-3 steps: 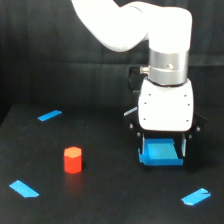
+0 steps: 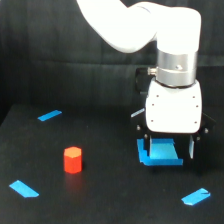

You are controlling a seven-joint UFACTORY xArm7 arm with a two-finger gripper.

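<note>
My white gripper hangs low on the right, over a small square blue tray. Its fingers stand wide apart, one near each side of the tray, so it looks open. Light blue shows between them; whether this is the tray's inside or a separate piece, I cannot tell. The hand hides the tray's far part. To the left, a red-orange hexagonal block rests on the dark table, well apart from the gripper.
Flat blue strips lie on the table: a strip at the back left, another at the front left, and one at the front right. Bare dark table stretches between the red-orange block and the tray. A black curtain hangs behind.
My gripper has shifted slightly to the right, uncovering the left edge of the blue tray. The red-orange block and the strips have stayed in place.
</note>
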